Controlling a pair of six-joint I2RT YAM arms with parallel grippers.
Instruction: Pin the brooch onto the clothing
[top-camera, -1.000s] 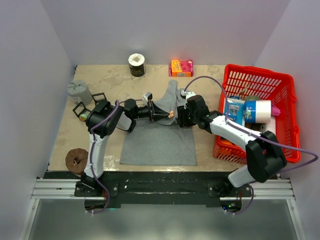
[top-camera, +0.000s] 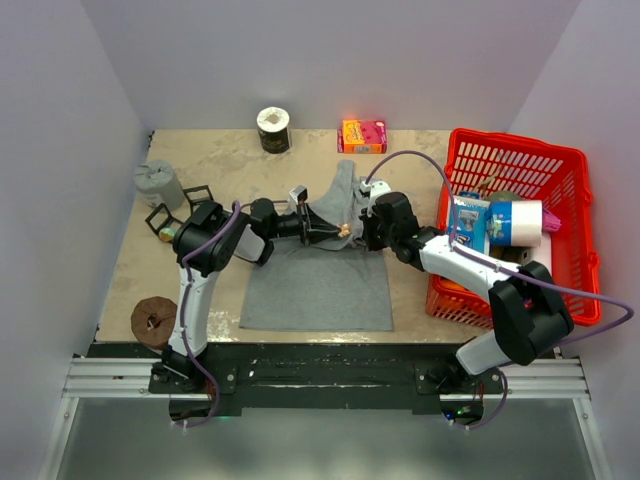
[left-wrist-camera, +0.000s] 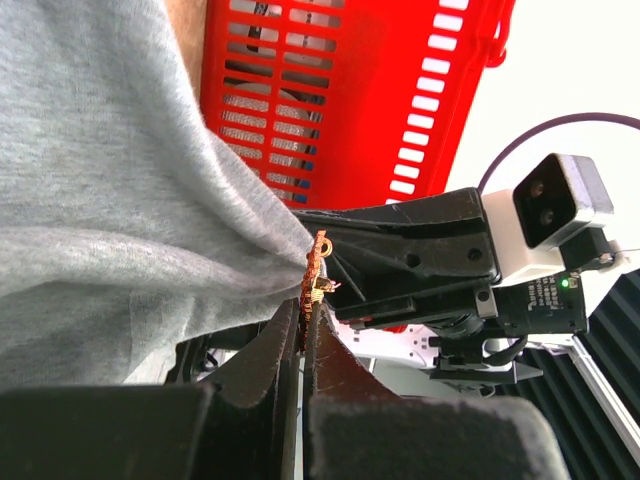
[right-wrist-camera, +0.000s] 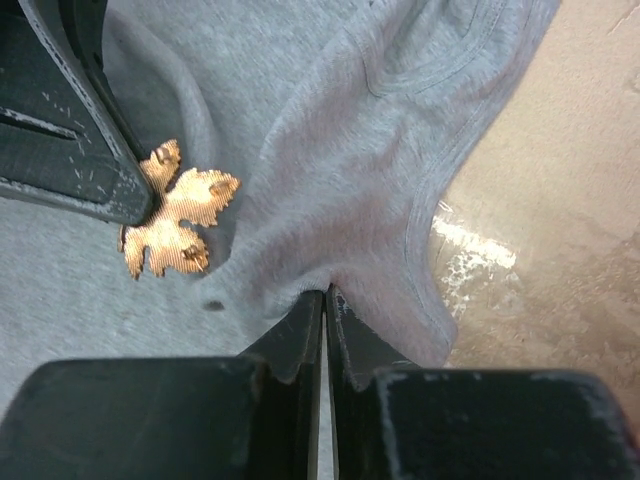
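The gold leaf-shaped brooch (right-wrist-camera: 182, 218) faces up in the right wrist view. My left gripper (top-camera: 337, 231) is shut on it; the left wrist view shows the brooch (left-wrist-camera: 314, 275) edge-on at the fingertips, its small clasp on one side. Grey clothing (top-camera: 318, 290) lies flat on the table, its upper part rumpled. Just right of the brooch, my right gripper is shut at a raised fold of the clothing (right-wrist-camera: 340, 225), which gathers at its fingertips. Brooch and fold are close together; whether the pin touches the cloth cannot be made out.
A full red basket (top-camera: 575, 240) stands right of the clothing, beside the right arm. At the back are a dark-labelled roll (top-camera: 273, 130) and a pink-orange box (top-camera: 362, 136). A brown round object (top-camera: 154, 321) sits at front left. Bare table lies left of the clothing.
My right gripper's fingers, spread apart over the cloth before, have come together at the fold. The left arm and the brooch have hardly moved.
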